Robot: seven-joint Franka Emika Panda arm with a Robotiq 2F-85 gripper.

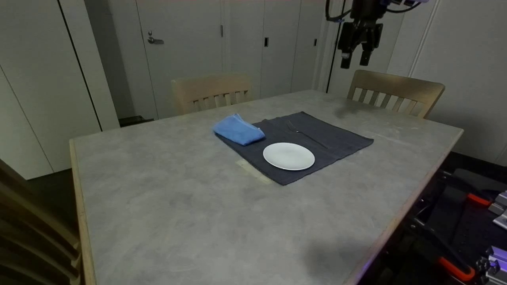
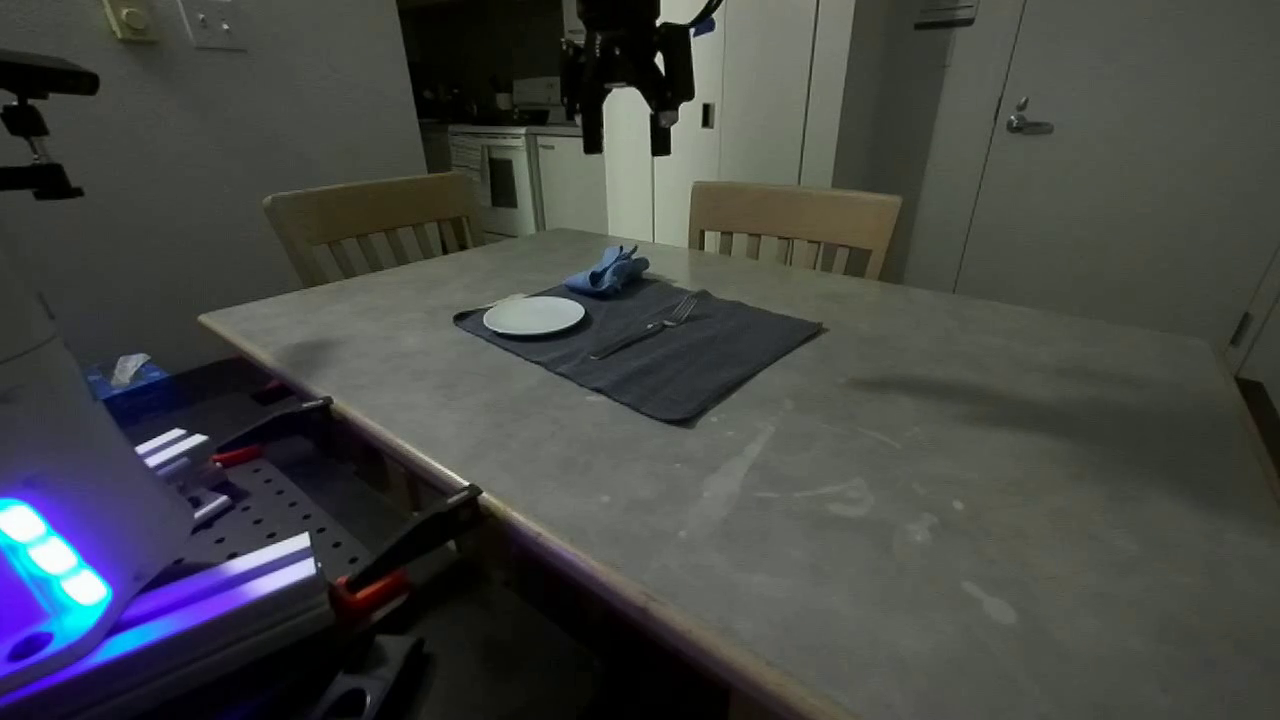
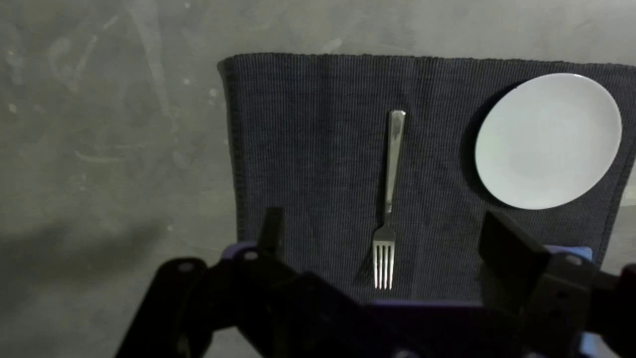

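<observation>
My gripper (image 1: 355,61) hangs open high above the table, empty between its fingers. In the wrist view a metal fork (image 3: 388,179) lies on the dark grey placemat (image 3: 310,131), its tines toward the gripper's base and its handle pointing away. Seen from there, the fork falls between the two spread fingers, far below them. A white round plate (image 3: 548,141) rests on the same mat to the fork's right. The folded blue cloth (image 1: 238,129) sits at a corner of the mat; in the wrist view my right finger hides most of it.
The grey table (image 1: 171,204) has wide bare room around the mat. Wooden chairs stand at its edges, one (image 1: 394,92) beyond the far right side. Clamps with orange grips (image 2: 378,594) hold by the table edge near the robot base.
</observation>
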